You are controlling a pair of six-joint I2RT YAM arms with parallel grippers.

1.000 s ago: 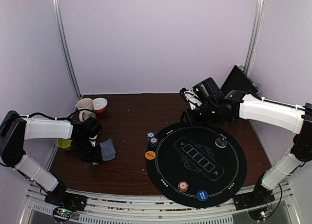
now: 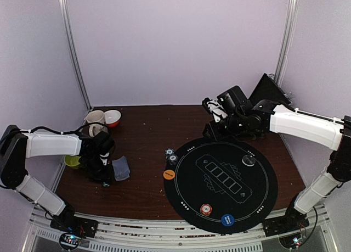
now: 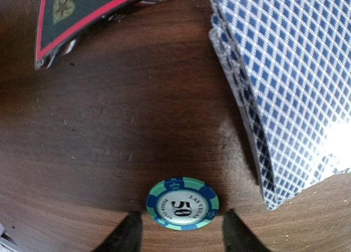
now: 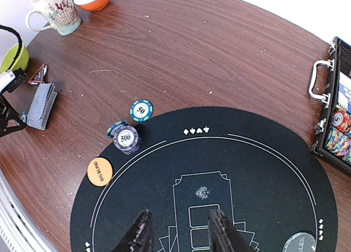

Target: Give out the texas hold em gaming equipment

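My left gripper is low over a blue-green 50 chip [image 3: 182, 203] at the table's left, fingers parted on either side of its near edge. Blue-backed cards [image 3: 290, 87] lie beside it, with a black, red-edged card box [image 3: 82, 16] behind. My right gripper hangs part open above the round black mat [image 4: 131, 202], nothing seen between its fingers. At the mat's left edge are a purple 500 chip stack [image 4: 126, 139], another 50 chip [image 4: 141, 110] and an orange big blind disc [image 4: 100, 172].
An open chip case [image 4: 334, 115] stands at the back right. A mug [image 2: 95, 118], a red-white bowl [image 2: 112, 117] and a green bowl [image 2: 71, 161] stand along the left. The wooden middle is clear.
My left gripper has shifted very slightly over the chip in the top view; little else has visibly changed.
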